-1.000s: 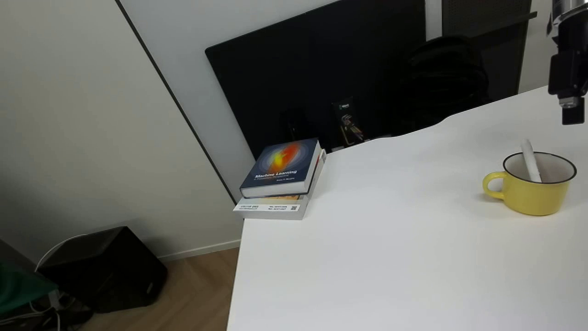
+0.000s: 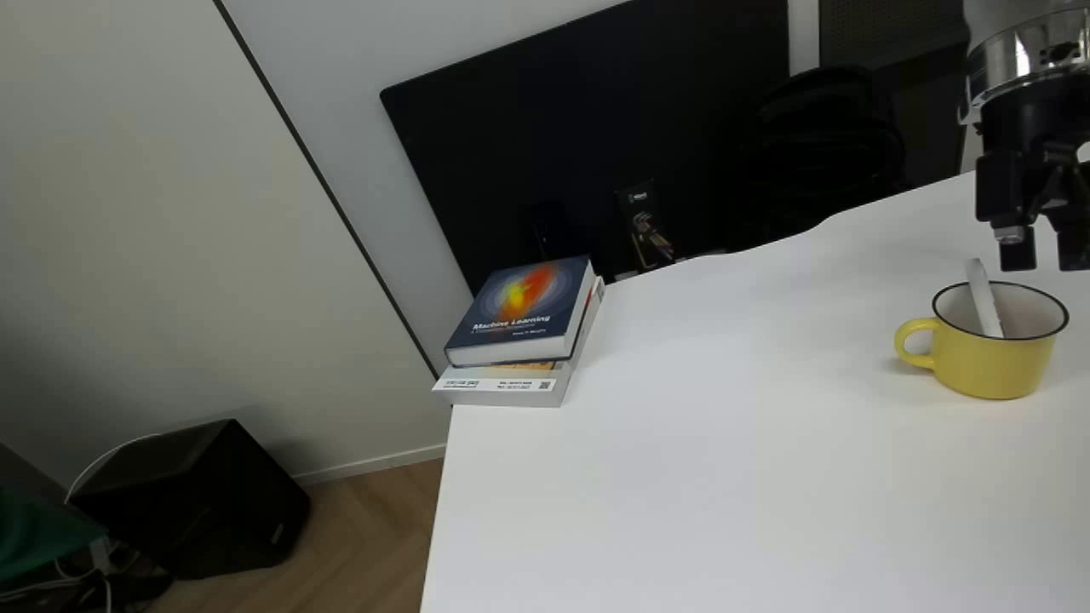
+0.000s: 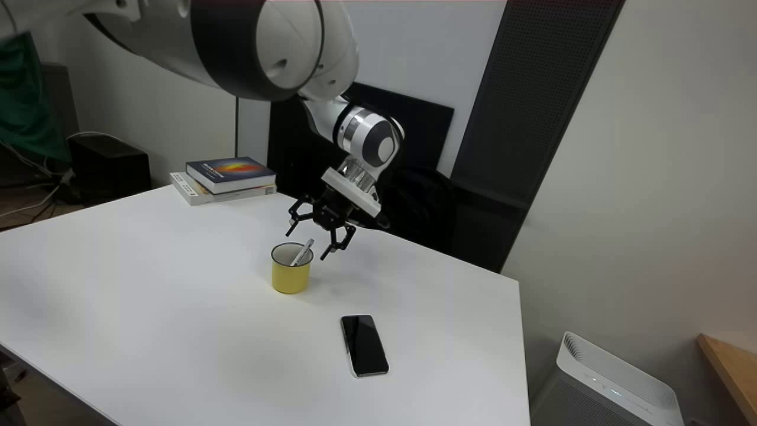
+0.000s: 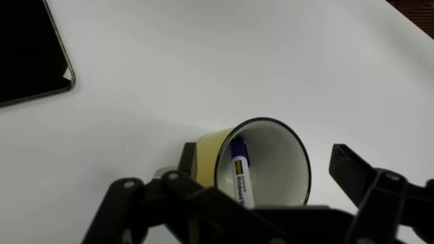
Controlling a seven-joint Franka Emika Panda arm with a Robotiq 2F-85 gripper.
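Note:
A yellow mug [image 2: 989,363] with a dark rim stands upright on the white table, its handle turned to the left in exterior view 1. Inside it leans a white whiteboard marker [image 4: 242,179], purple end down in the mug and white end sticking out above the rim [image 3: 303,252]. My gripper [image 3: 306,245] hangs above and behind the mug in exterior view 2, open with nothing between its fingers. In the wrist view the mug's mouth appears between the spread fingertips; the lower part of the mug and the marker's upper end are hidden behind the gripper.
A black phone [image 3: 365,345] lies flat on the table in front of the mug. Two stacked books [image 2: 521,312] sit at the table's far corner, well away from my gripper. Much of the white tabletop [image 3: 177,284] is bare.
In exterior view 1 my gripper has moved left and down, closer to the mug, and more of it shows. The mug and marker have stayed in place.

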